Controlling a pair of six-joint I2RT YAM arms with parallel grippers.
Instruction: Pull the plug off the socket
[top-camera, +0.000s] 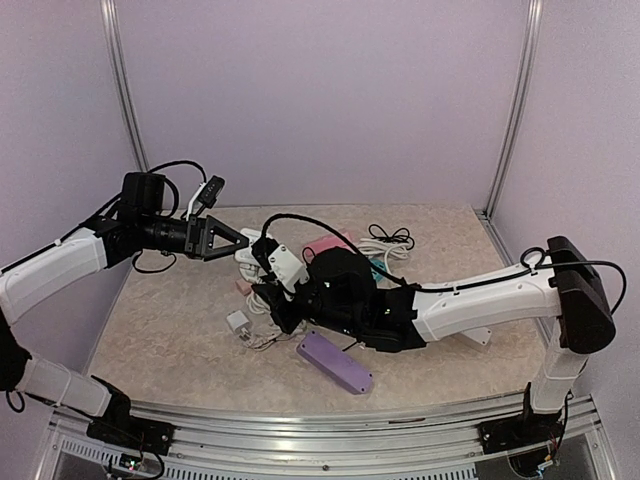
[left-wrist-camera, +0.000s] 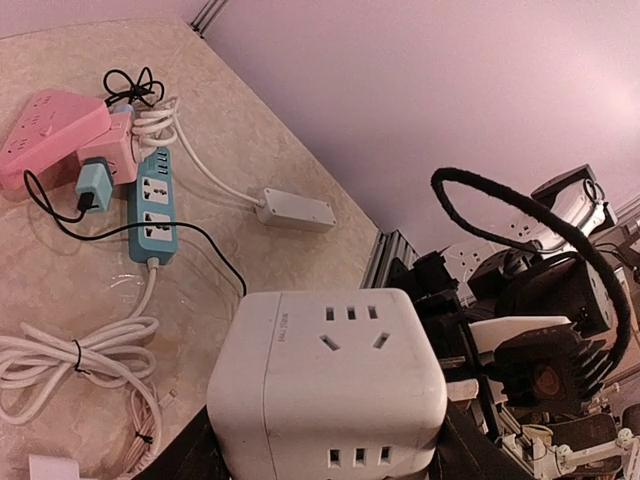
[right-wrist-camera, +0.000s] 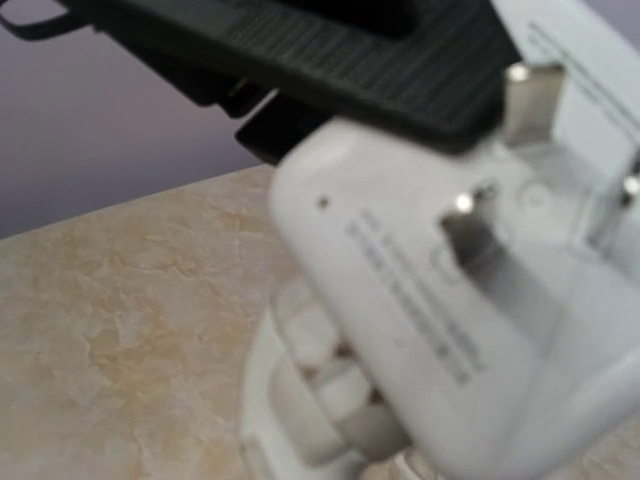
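A white block-shaped socket (left-wrist-camera: 330, 385) fills the lower middle of the left wrist view, its visible slots empty. My left gripper (top-camera: 245, 243) is shut on it, above the table. In the right wrist view, the white socket (right-wrist-camera: 400, 290) shows bare metal prongs on its face, with a dark finger (right-wrist-camera: 380, 75) of my left gripper along its upper side. My right gripper (top-camera: 276, 276), shut on the plug, is close beside the socket in the top view. Whether plug and socket touch there is hidden.
A purple strip (top-camera: 335, 362) lies in front. Behind are a pink strip (left-wrist-camera: 50, 130), a blue strip (left-wrist-camera: 152, 205) and a white box (left-wrist-camera: 296, 210). Coiled white cable (left-wrist-camera: 85, 355) lies below the socket, and a white adapter (top-camera: 238, 321) sits nearby.
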